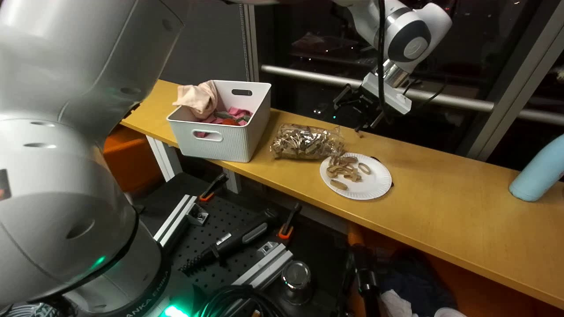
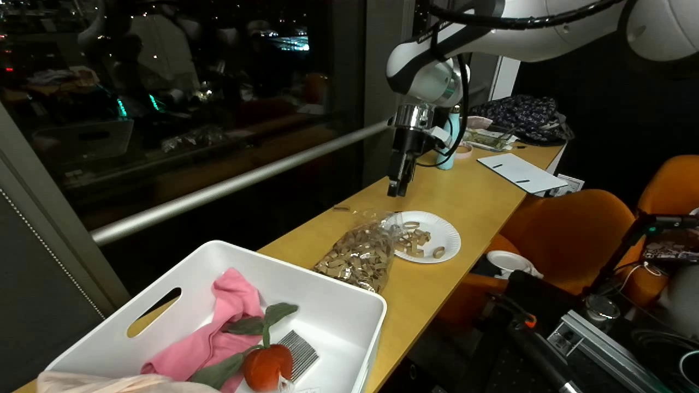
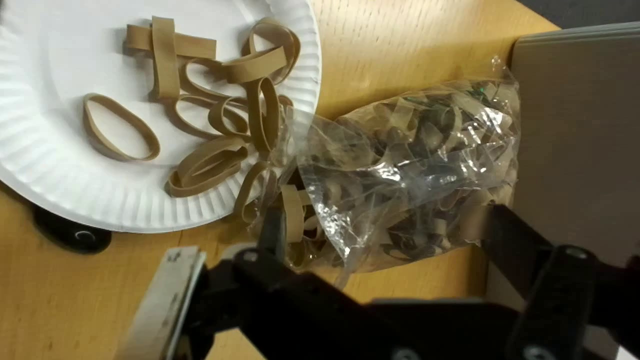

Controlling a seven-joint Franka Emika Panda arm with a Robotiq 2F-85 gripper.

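My gripper is open, its two dark fingers far apart with nothing held between them. In exterior view 2 the gripper hangs above the table's window side, clear of the surface. A clear plastic bag full of tan rubber bands lies on the table, visible beyond the fingers in the wrist view. Its loose open end reaches the rim of a white paper plate. Several tan bands, including a single loop, rest on the plate. One small brown piece lies apart near the window-side edge.
A white bin holding cloths and a red plush item stands beside the bag. A dark object sits partly under the plate. Bare tabletop stretches toward a blue bottle.
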